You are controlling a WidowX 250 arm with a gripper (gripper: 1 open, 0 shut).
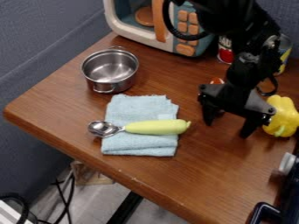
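The black gripper [228, 125] hangs low over the right half of the wooden table, its two fingers apart, beside a yellow bell pepper [281, 117] on its right. A small red-orange object peeks out behind the gripper, mostly hidden. Left of the gripper, a scoop with a pale yellow handle [158, 127] lies across a folded light-blue cloth [138, 149].
A steel pot [110, 73] stands at the back left. A toy microwave [140, 17] and cans are at the back. A dark object [268, 213] and a white knob sit at the right edge. The front left table is clear.
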